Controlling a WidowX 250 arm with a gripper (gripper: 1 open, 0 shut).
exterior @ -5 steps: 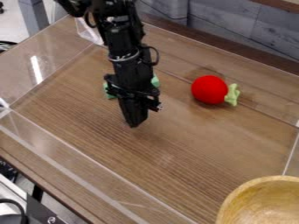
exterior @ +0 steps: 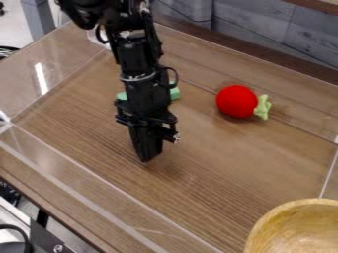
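Observation:
The black arm comes down from the top centre of the camera view, its gripper [exterior: 148, 148] low over the middle of the wooden table [exterior: 224, 173]. The fingers look shut, with nothing visible between them. A pale green object [exterior: 171, 92] lies behind the arm, partly hidden. To the right of it lies a red round object [exterior: 236, 101] with a light green piece at its right side.
A yellow bowl [exterior: 294, 232] sits at the front right corner. Dark cables and a floor edge show at the lower left. A wooden wall runs along the back. The left and front middle of the table are clear.
The gripper has moved slightly down toward the front of the table. The other objects look unmoved.

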